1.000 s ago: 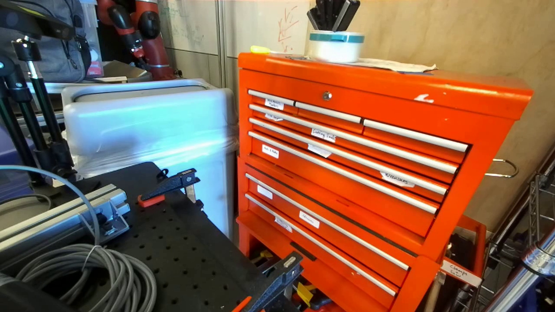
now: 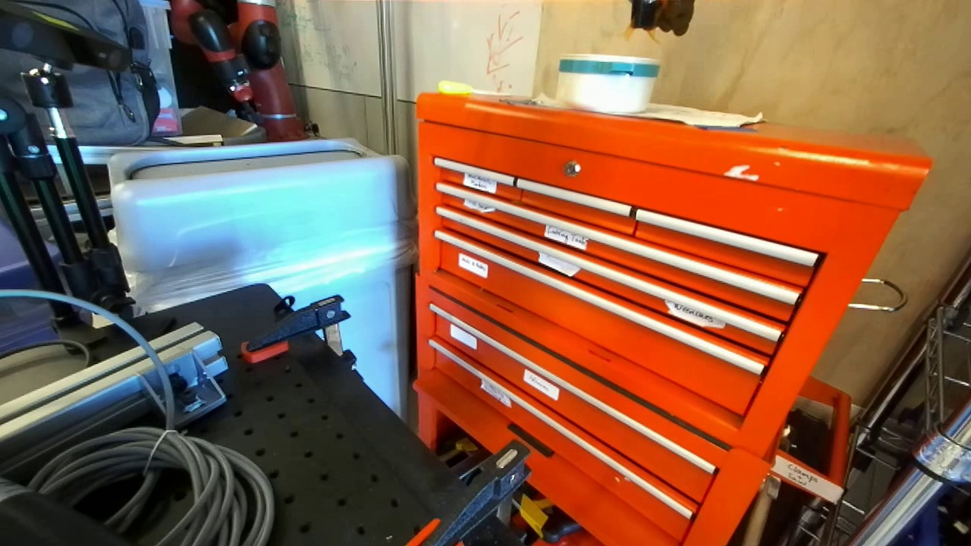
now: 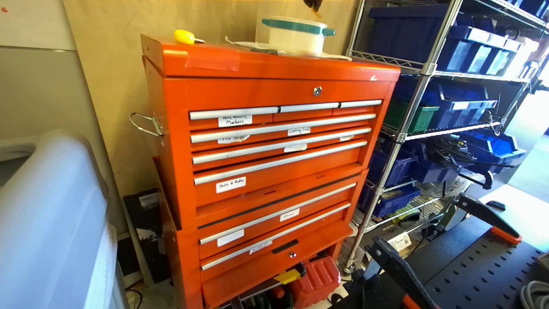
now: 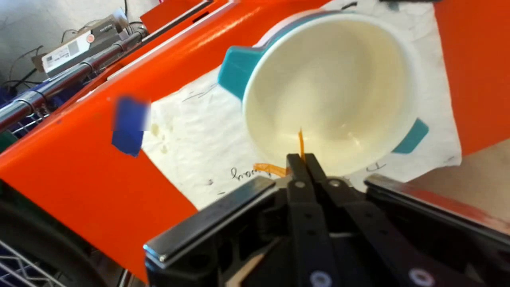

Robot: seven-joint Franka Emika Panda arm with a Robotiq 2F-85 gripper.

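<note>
A white pot (image 4: 330, 91) with a teal band and handles stands on top of the red tool chest (image 2: 674, 214). Its inside looks empty in the wrist view. My gripper is shut above the pot's near rim, clear of the pot in exterior view 1. A thin orange strip (image 4: 301, 143) sticks out at the fingertips, and another orange piece (image 4: 270, 168) shows beside them. Whether these are gripped or fixed to the fingers, I cannot tell. Only the gripper's lower end shows at the top of both exterior views.
Under the pot lies a white paper sheet (image 4: 191, 129) with handwriting. A yellow-handled tool (image 3: 184, 36) rests on the chest top near one end. Wire shelving (image 3: 429, 67) with blue bins stands beside the chest. A black perforated table (image 2: 318, 437) carries clamps and coiled cable.
The gripper has risen out of the pot, from inside its mouth to well above it. The pot now sits slightly farther right in exterior view 1.
</note>
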